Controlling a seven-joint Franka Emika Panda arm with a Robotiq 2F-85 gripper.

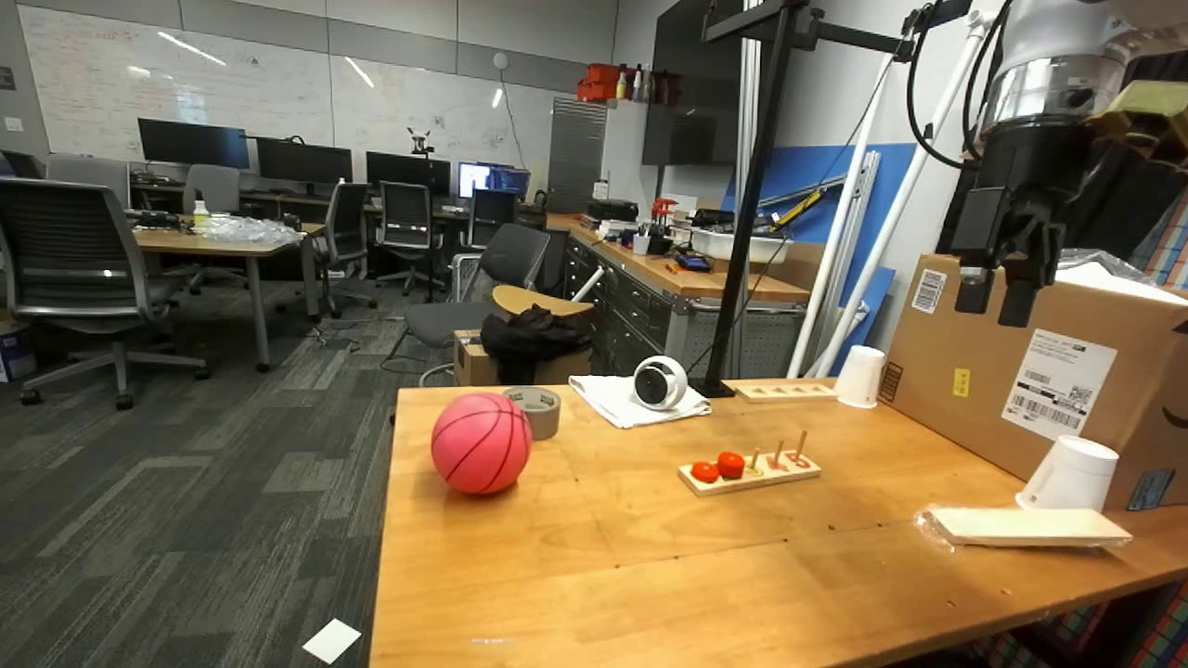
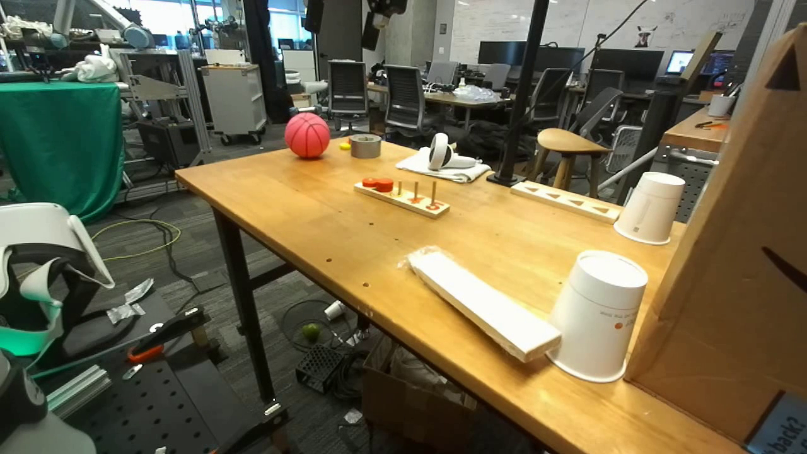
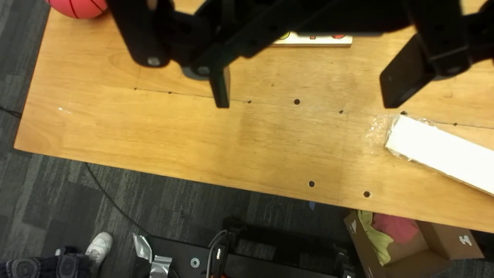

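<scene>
High above the table hangs my gripper, its two fingers wide apart and bare wood visible between them in the wrist view. Exterior view 1 has the gripper [image 1: 995,302] at upper right, in front of the cardboard box. A wooden peg board [image 1: 768,473] lies mid-table, with red pieces [image 1: 730,466] at its left end and bare pegs toward the right. In the wrist view my gripper's body covers most of that board [image 3: 315,41]. A pink basketball [image 1: 481,443] rests at the table's left side, beside a roll of grey tape [image 2: 366,146].
A white wrapped bar [image 2: 484,304] lies near the front edge, close to an upturned white cup [image 2: 601,314]. Another cup [image 1: 860,377] stands farther back by the large box [image 1: 980,367]. A white VR controller [image 1: 659,383] sits on a cloth. The front middle is clear.
</scene>
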